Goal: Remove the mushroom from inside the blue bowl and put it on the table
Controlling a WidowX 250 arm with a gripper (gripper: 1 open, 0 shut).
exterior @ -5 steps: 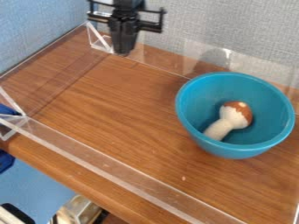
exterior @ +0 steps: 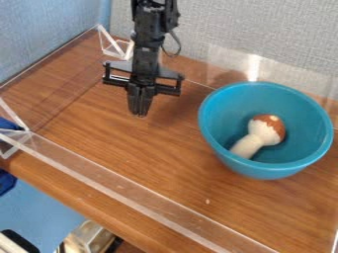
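A toy mushroom with a brown-and-white cap and a pale stem (exterior: 258,136) lies tilted inside the blue bowl (exterior: 218,114), its cap toward the far side. The bowl stands on the wooden table (exterior: 145,163) at the right. My black gripper (exterior: 138,112) points down over the table, left of the bowl and well apart from it. Its fingertips look close together, but the view is too small to show whether a gap lies between them. No object shows at the fingertips.
Clear plastic walls (exterior: 132,198) edge the table at front and back. Bare wood stretches in front of the gripper and left of the bowl. Beyond the front-left edge, a blue object (exterior: 7,182) and other items sit lower down.
The gripper was higher a second ago; it has since come down. Bowl and mushroom have stayed put.
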